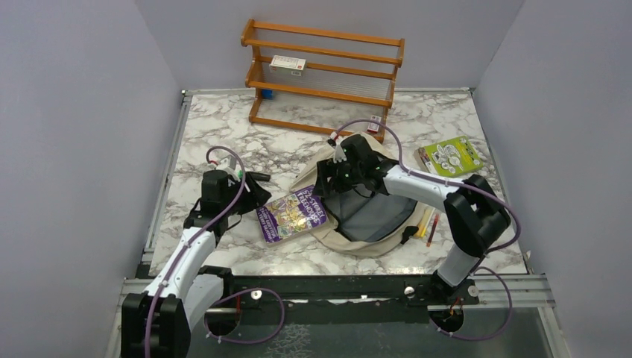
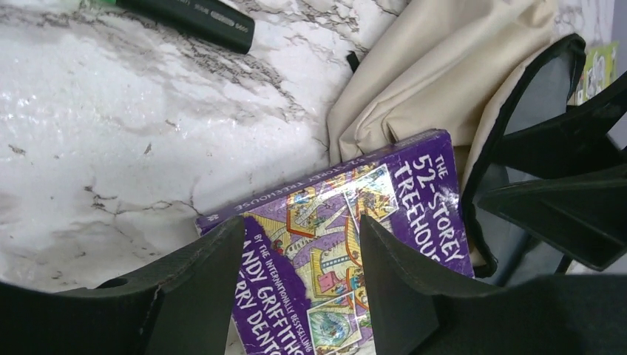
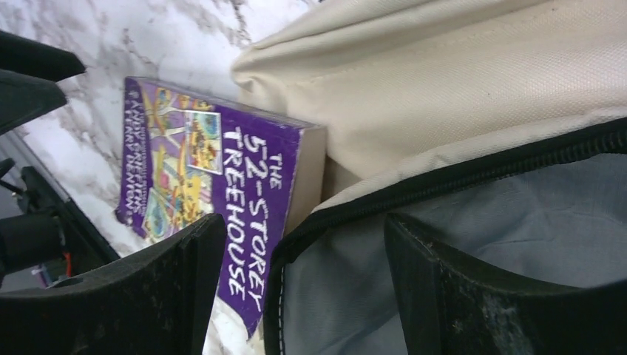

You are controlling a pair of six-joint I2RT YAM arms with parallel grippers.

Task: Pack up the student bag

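Note:
A purple book (image 1: 292, 215), "The 52-Storey Treehouse", lies flat on the marble table with its right end against the beige bag (image 1: 358, 242). That bag lies on its back, its grey inside (image 3: 458, 244) showing. My left gripper is part open above the book's left part, with empty space between its fingers. Over the bag's left rim stands my right gripper, wide open and holding nothing; the black-edged opening and the book's corner show between its fingers in the right wrist view.
Behind the left gripper lies a dark cylinder with a green end (image 2: 194, 22). A green book (image 1: 451, 156) is at the right, pens (image 1: 428, 227) beside the bag. The wooden rack (image 1: 320, 88) at the back holds a white box (image 1: 288, 64).

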